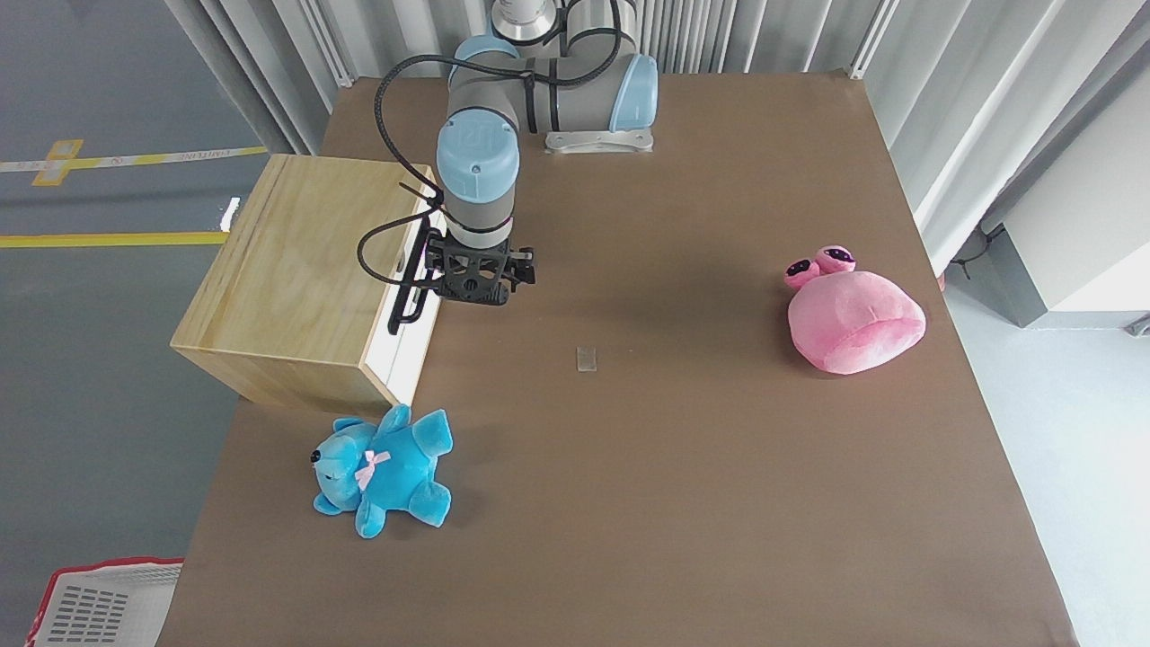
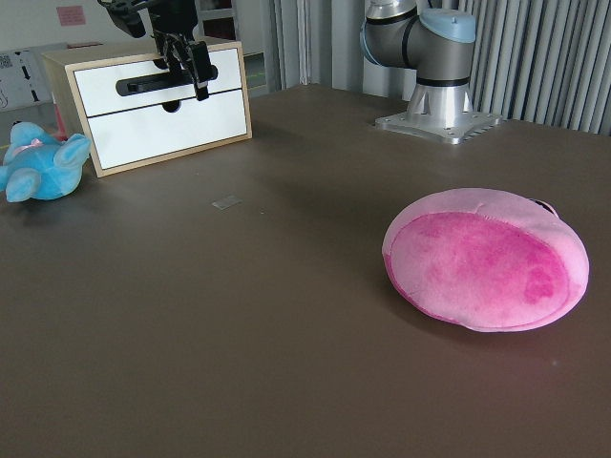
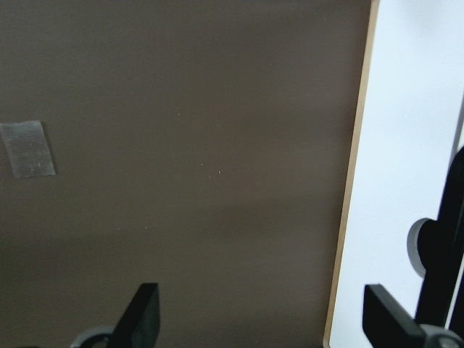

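Observation:
The wooden drawer cabinet [image 1: 291, 270] stands at the left with its white drawer fronts [image 2: 167, 129] closed flush. My gripper hovers right by the upper drawer front, beside the black handle [image 3: 442, 268]. In the wrist view its two fingers stand well apart over the table and white front, with nothing seen between them.
A blue teddy bear [image 1: 383, 474] lies in front of the cabinet. A pink plush toy [image 1: 857, 323] sits at the right. The middle and front of the table [image 1: 668, 485] are clear. A basket [image 1: 102, 604] stands at the lower left, off the table.

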